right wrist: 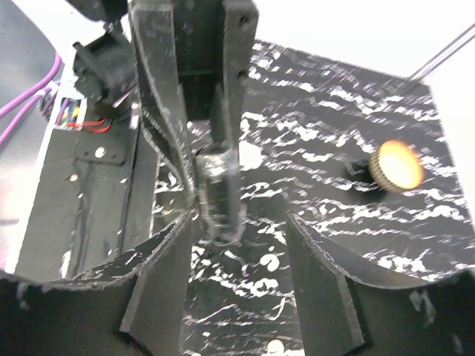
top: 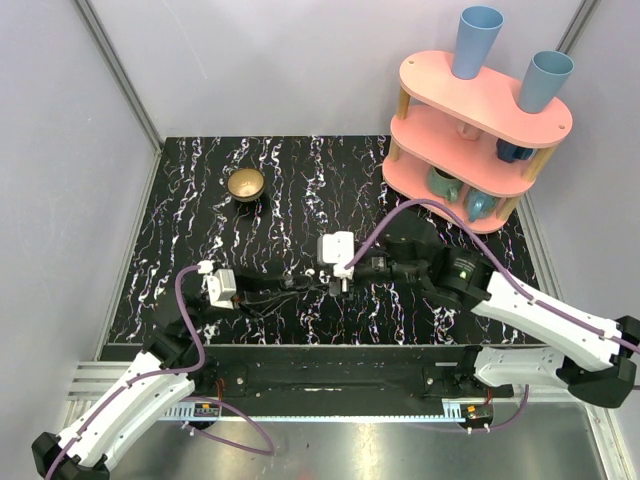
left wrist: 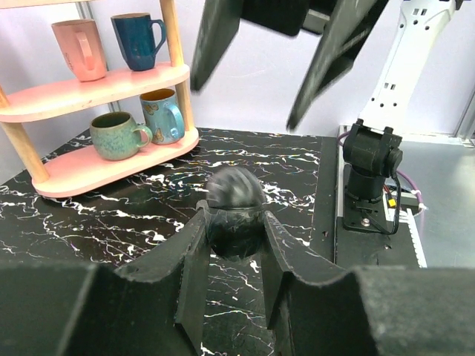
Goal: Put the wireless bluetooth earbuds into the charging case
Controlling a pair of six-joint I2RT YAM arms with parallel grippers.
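Observation:
A dark, rounded charging case (left wrist: 236,236) is pinched upright between the fingertips of my left gripper, clear of the table. Its blurred top looks dark and domed; I cannot tell whether any earbud sits inside. Above it, in the left wrist view, my right gripper has its fingers apart with nothing between them. The right wrist view shows the same case (right wrist: 220,196) beyond the parted fingertips of that gripper, closer to the left one. From the top, the two grippers nearly meet, and the arms largely hide the case.
A small golden bowl (top: 246,184) rests on the black marbled table (top: 300,170) at the back left. At the back right stands a pink shelf (top: 468,152) with several cups and mugs. Bare tabletop lies between them.

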